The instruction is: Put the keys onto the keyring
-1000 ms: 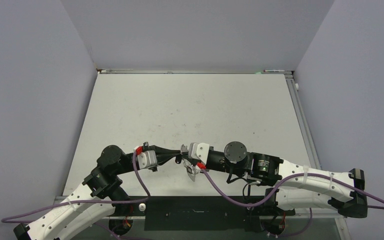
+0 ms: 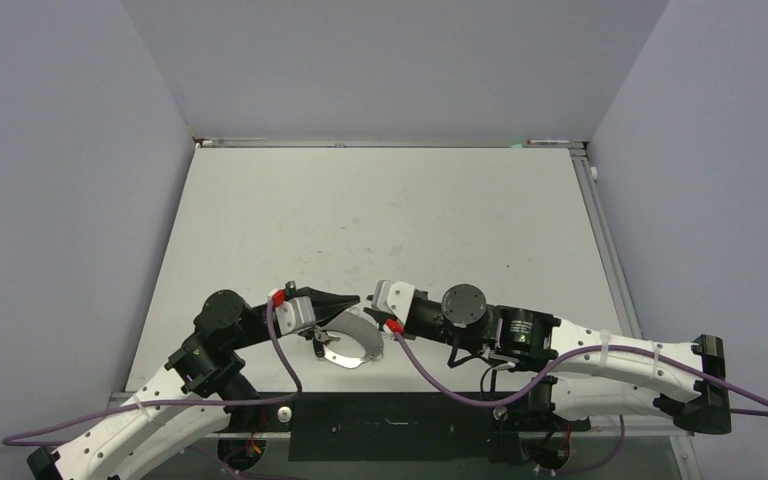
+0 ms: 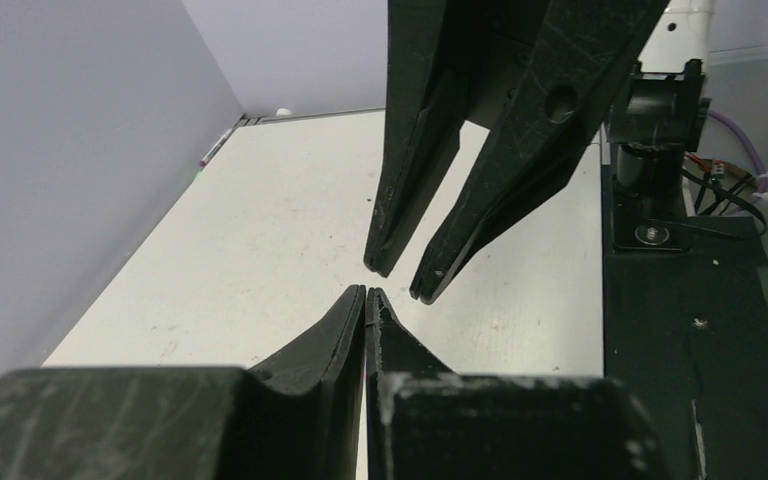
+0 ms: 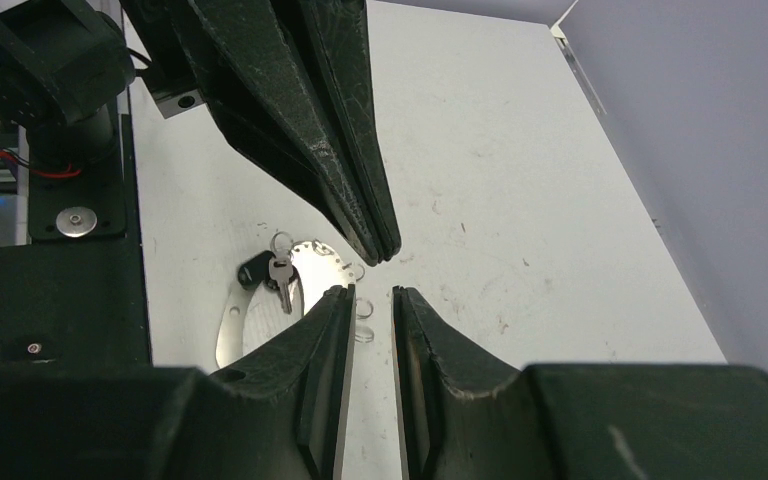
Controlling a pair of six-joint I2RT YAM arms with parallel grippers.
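Observation:
The metal keyring plate (image 2: 368, 346), broad and curved, lies on the table just below the two grippers in the top view. From the right wrist I see a silver key (image 4: 281, 277), a black fob (image 4: 253, 269) and several small rings (image 4: 363, 308) around it. My left gripper is shut, its tips together with nothing between them. Facing it, my right gripper stands slightly open and empty, with bare table visible through the gap. Both hover above the keyring, tips close but apart. Part of the plate is hidden behind the right fingers.
White tabletop (image 2: 380, 220) is clear behind the arms, bounded by grey walls (image 2: 50, 200) on both sides. A dark strip (image 2: 400, 425) runs along the front edge, close to the keyring. Purple cables (image 2: 650, 352) trail along both arms.
Earlier a ring was between the two grippers' tips, with the keyring hanging beneath. Now it lies on the table.

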